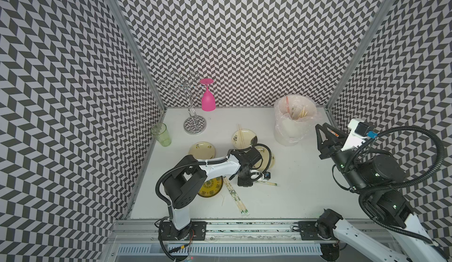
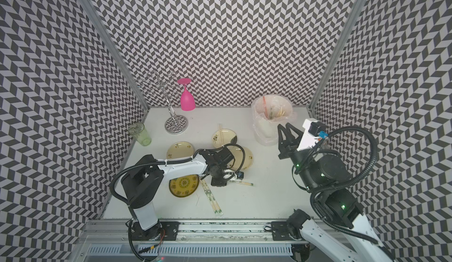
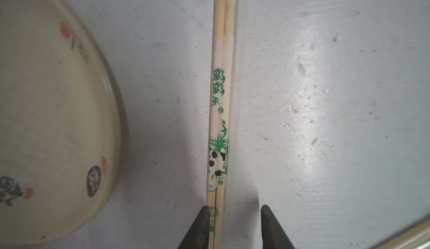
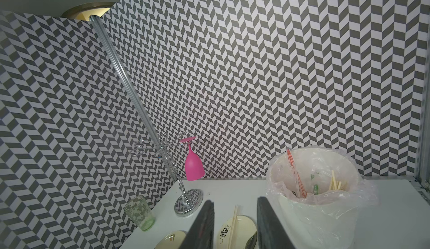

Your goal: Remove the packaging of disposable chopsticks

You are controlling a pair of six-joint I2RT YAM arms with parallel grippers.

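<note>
Wrapped chopsticks (image 3: 219, 128), printed with green lettering and a panda, lie on the table below my open left gripper, beside a cream plate (image 3: 53, 114). Nothing is held between its fingertips, which sit either side near the wrapper's near end. More wrapped chopsticks (image 1: 235, 196) lie toward the front of the table, near a yellow plate (image 1: 211, 189). Bare chopsticks (image 4: 233, 226) rest across a plate at the back. My right gripper is raised at the right, its fingers parted with nothing visible between them.
A bin with a plastic liner (image 1: 294, 130) holding sticks and wrappers stands back right. A metal rack (image 1: 194, 125) with a pink glass (image 1: 208, 99) is at the back left, a green glass (image 1: 162, 135) at the left edge. The right part of the table is fairly clear.
</note>
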